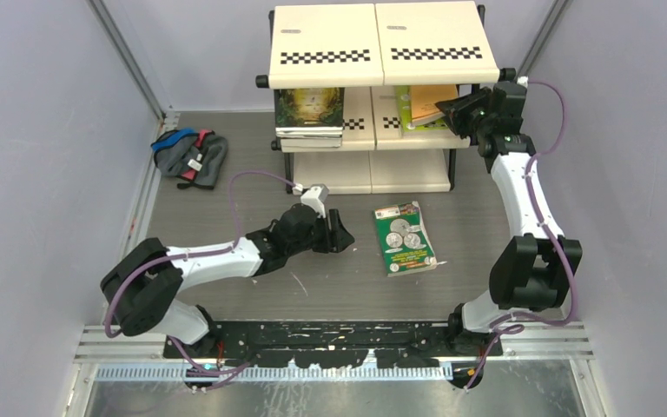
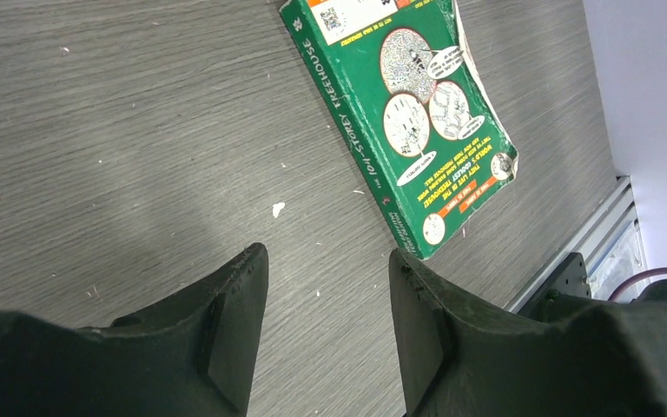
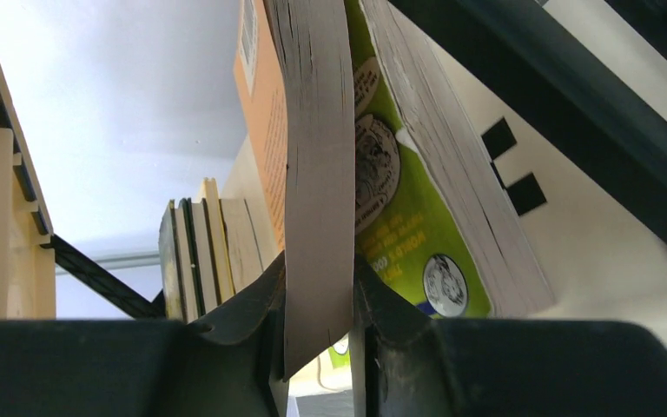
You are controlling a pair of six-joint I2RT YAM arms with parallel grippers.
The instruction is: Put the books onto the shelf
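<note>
My right gripper is shut on an orange book (image 1: 431,100), gripped by its page edge. The book is within the rack's right middle bay, over a lime-green book (image 1: 419,127); whether the two touch I cannot tell. A green book (image 1: 405,239) lies flat on the floor in front of the rack. To its left my left gripper stands open and empty, the green book's lower corner just beyond its right finger in the left wrist view. On the left middle shelf is a stack of books and files (image 1: 309,113).
The cream rack (image 1: 330,48) has a top panel overhanging the middle shelf, with a dark post (image 1: 452,169) at its right side. A grey pouch (image 1: 189,158) lies at the left. The bottom shelf (image 1: 332,174) is bare.
</note>
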